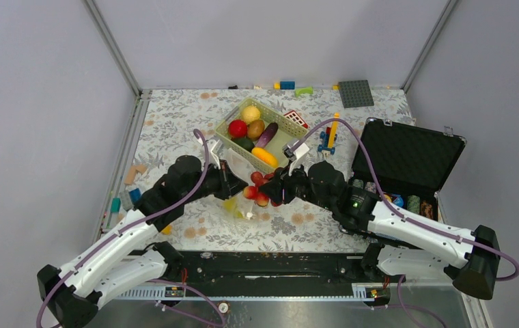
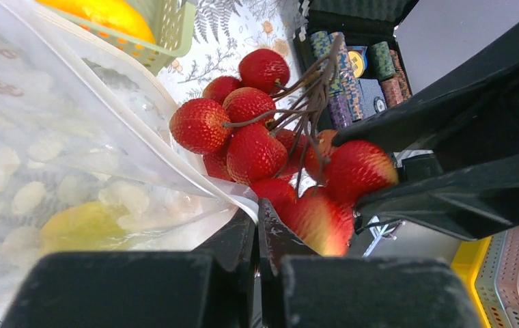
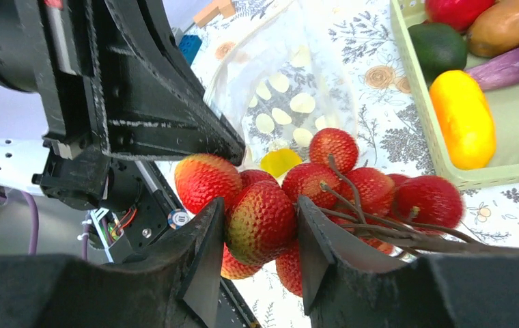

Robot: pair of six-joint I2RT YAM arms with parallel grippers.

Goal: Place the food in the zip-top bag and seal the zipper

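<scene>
My left gripper is shut on the rim of the clear zip bag (image 2: 72, 171), which hangs open with something yellow (image 2: 82, 225) inside. A bunch of strawberries (image 2: 257, 154) on brown stems is beside the bag's mouth, outside it as seen in the left wrist view. My right gripper holds this bunch, its fingers on either side of one berry. From above, both grippers meet over the front middle of the table (image 1: 195, 225).
A green basket (image 1: 291, 137) of mixed produce sits behind the bag. An open black case (image 1: 393, 157) is at the right, with a toy (image 1: 332, 137) near it. Small blocks (image 1: 134, 174) lie along the left edge.
</scene>
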